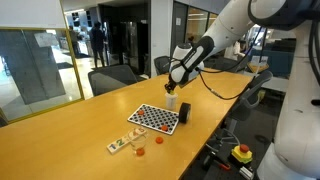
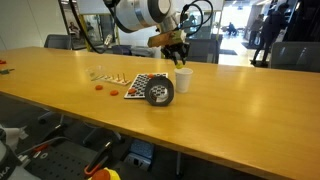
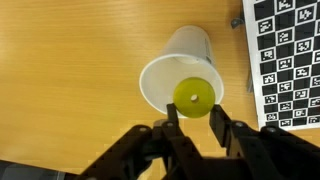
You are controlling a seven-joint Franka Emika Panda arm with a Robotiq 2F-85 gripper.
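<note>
A round yellow piece (image 3: 194, 97) sits between the fingertips of my gripper, which is shut on it. Behind the piece in the wrist view is the open mouth of a white cup (image 3: 160, 82), whose rim circles most of it. From the side, the cup (image 2: 183, 82) stands upright on the table, with my gripper (image 2: 180, 64) just above its mouth. The first exterior view also has the cup (image 1: 171, 103) beneath the fingers. How far the piece is above the rim is hard to tell.
A black-and-white patterned board (image 1: 155, 117) with small red pieces lies near the cup. Between it and the table edge stands a black round object (image 2: 160, 90). A pale strip with pegs (image 1: 126, 141) is farther off. Much of the wooden table (image 1: 60, 135) is bare.
</note>
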